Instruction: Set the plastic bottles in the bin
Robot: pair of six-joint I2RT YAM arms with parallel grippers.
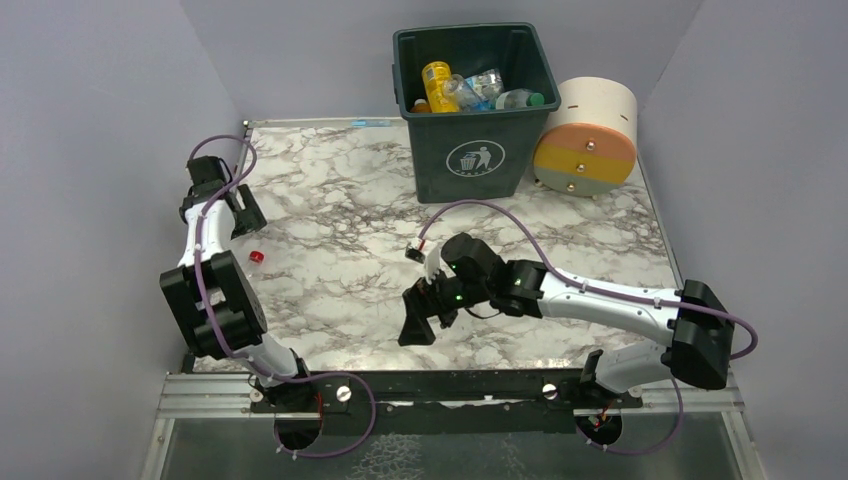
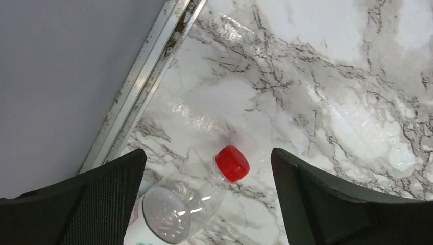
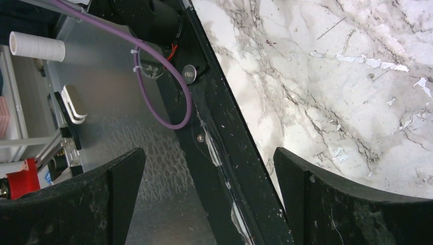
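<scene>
A clear plastic bottle (image 2: 189,199) with a red cap (image 1: 256,256) lies on the marble table near the left edge; in the top view the left arm mostly hides it. Above it, my left gripper is open, with the cap between its fingers in the wrist view but not visibly gripped. My right gripper (image 1: 418,318) stands open over the front middle, empty. The dark green bin (image 1: 430,160) stands at the back, holding several bottles and a yellow can.
A rounded pastel drawer box (image 1: 585,150) stands right of the bin. Grey walls border the table (image 1: 330,200), whose middle is largely clear. The black front edge lies below my right gripper.
</scene>
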